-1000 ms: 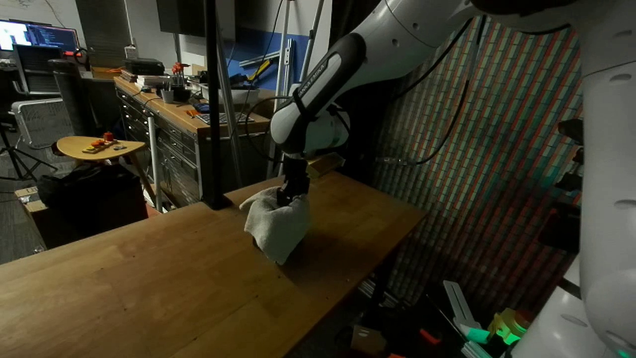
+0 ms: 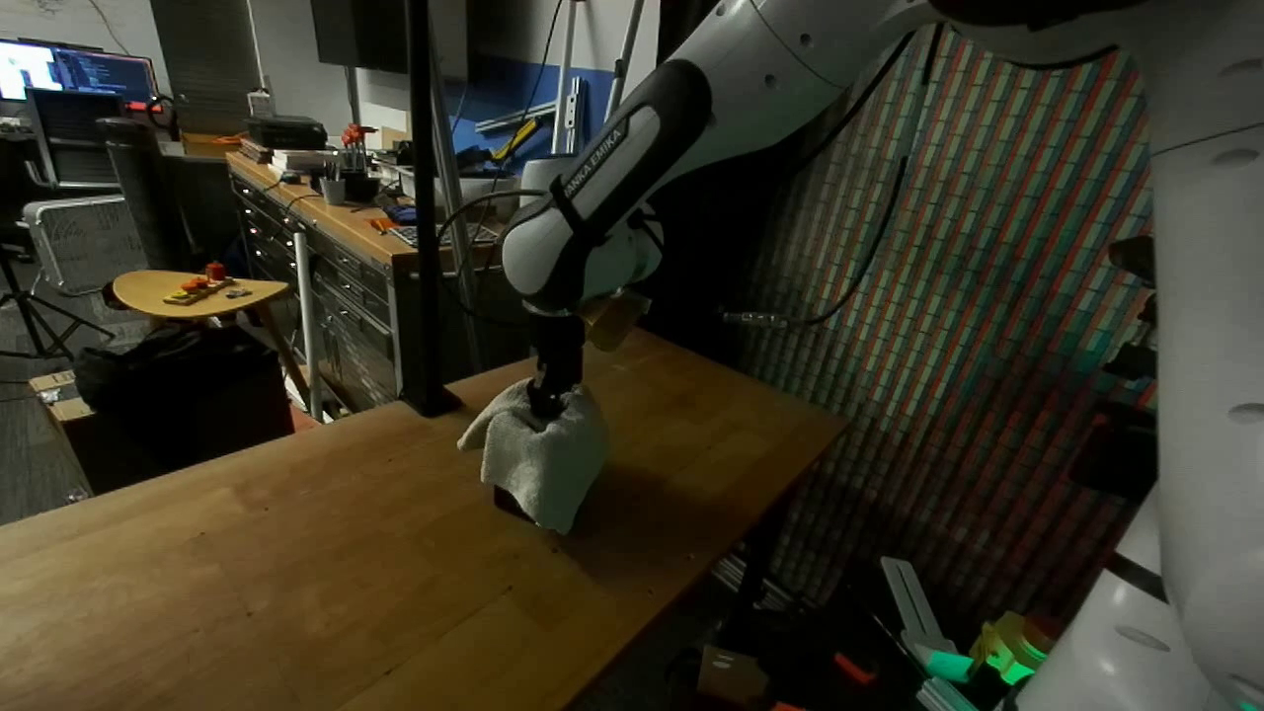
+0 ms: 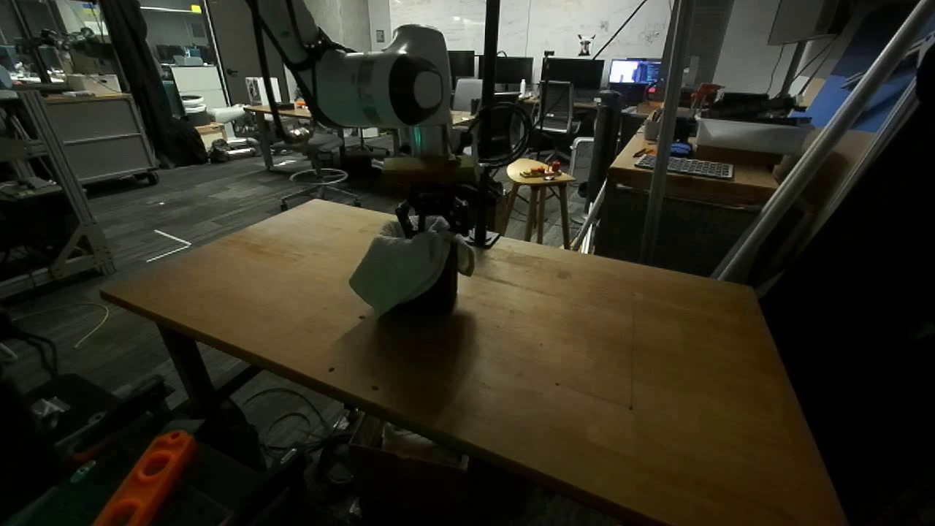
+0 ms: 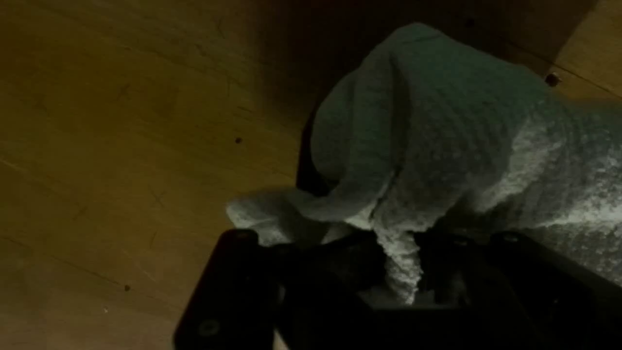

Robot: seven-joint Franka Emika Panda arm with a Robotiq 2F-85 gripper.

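A pale grey-white cloth (image 2: pixel 545 456) hangs draped over a dark container-like object (image 2: pixel 512 504) on the wooden table. From the other side, the cloth (image 3: pixel 399 267) covers much of that dark object (image 3: pixel 444 294), whose lower part stays bare. My gripper (image 2: pixel 548 397) points down into the top of the cloth. In the wrist view a narrow fold of the cloth (image 4: pixel 402 262) runs between the dark fingers, and my gripper is shut on it. Shadow and fabric hide the fingertips and the inside of the dark object.
The wooden table (image 3: pixel 561 368) is otherwise clear, with wide free room around the cloth. A black upright post (image 2: pixel 423 237) stands at the table's edge close to the arm. Beyond the table are a small stool (image 2: pixel 196 296) and a workbench (image 2: pixel 355 219).
In exterior view 1 the arm and gripper have shifted left and slightly lower. The cloth's upper part has moved left too, its left corner hangs lower, and its folds have changed.
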